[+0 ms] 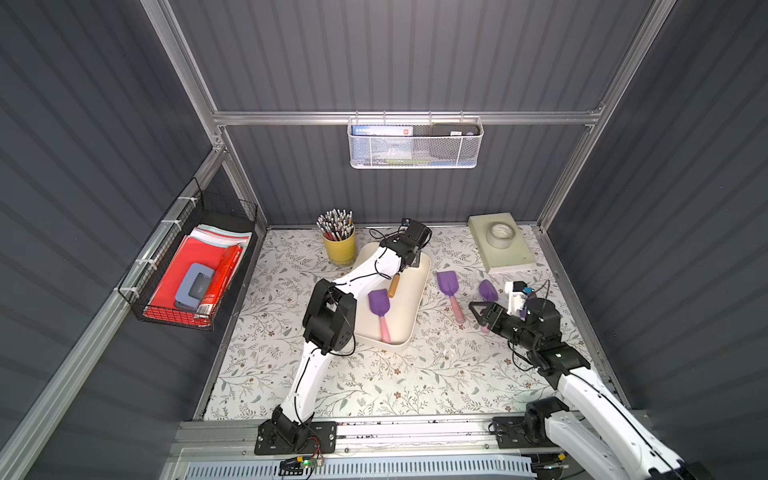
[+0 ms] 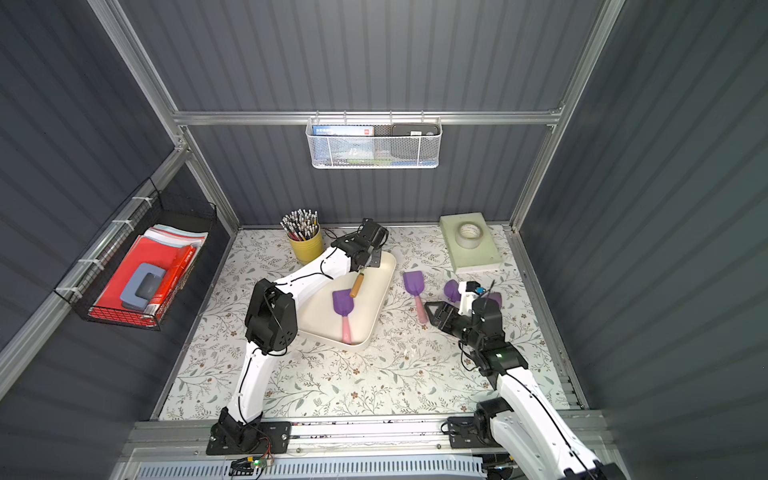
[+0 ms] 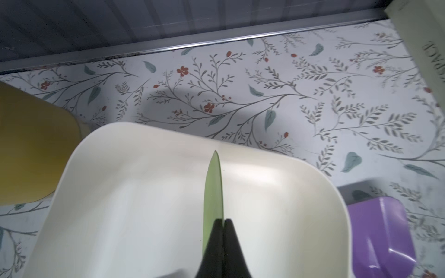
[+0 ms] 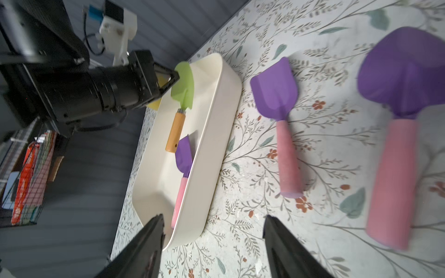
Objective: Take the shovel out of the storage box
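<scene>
My left gripper is shut on the blade of a green shovel (image 4: 185,88) with an orange-brown wooden handle. In the right wrist view the blade stands raised above the storage box floor, with the handle sloping down within the box. The cream storage box (image 1: 419,296) also contains a purple shovel (image 1: 379,302) with a pink handle, lying along its floor. Out on the table, my right gripper stands open with nothing between its fingers; it is right of the box, near the purple shovels there.
Right of the box lie a purple shovel (image 1: 448,281) and a second one (image 4: 401,69), partly under the right arm in the top views. A yellow pencil cup (image 1: 341,249) touches or nearly touches the box's back left corner. A green case (image 1: 512,256) carries a tape roll (image 1: 501,234).
</scene>
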